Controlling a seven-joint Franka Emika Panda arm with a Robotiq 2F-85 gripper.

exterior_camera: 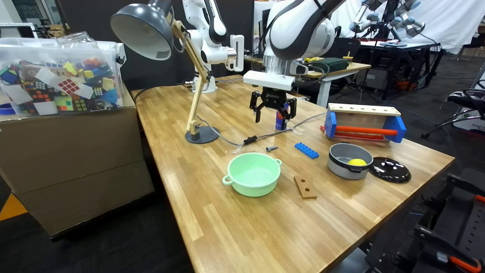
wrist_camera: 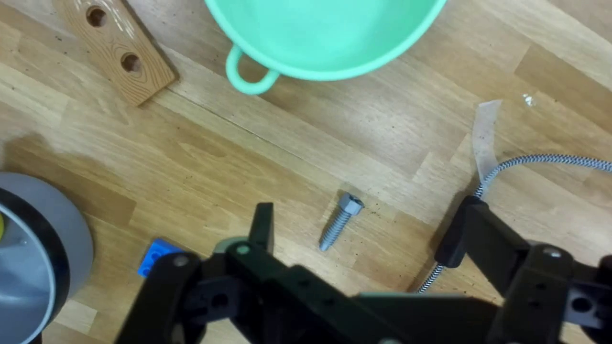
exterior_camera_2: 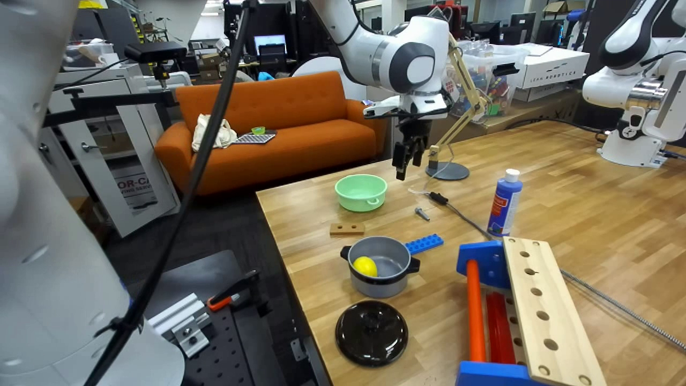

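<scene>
My gripper [exterior_camera: 271, 120] is open above the table, and no object sits between its fingers. In the wrist view a grey bolt [wrist_camera: 342, 220] lies on the wood below, seen through the gap between the spread fingers. A mint-green bowl [exterior_camera: 254, 174] with two loop handles stands empty nearer the front. Beside it lies a flat wooden block [exterior_camera: 305, 187] with two holes. The blue toy brick [exterior_camera_2: 424, 243] is on the table near the grey pot [exterior_camera_2: 379, 288], which has a yellow ball [exterior_camera_2: 365, 266] inside. The pot's black lid [exterior_camera_2: 371, 333] lies apart on the table.
A desk lamp's round base [exterior_camera: 202, 135] and its cable switch [exterior_camera: 250, 140] are close to the bolt. A blue bottle [exterior_camera_2: 505, 203] stands upright farther along, near a wood-and-blue toy bench [exterior_camera_2: 554, 315]. The table's front area is clear.
</scene>
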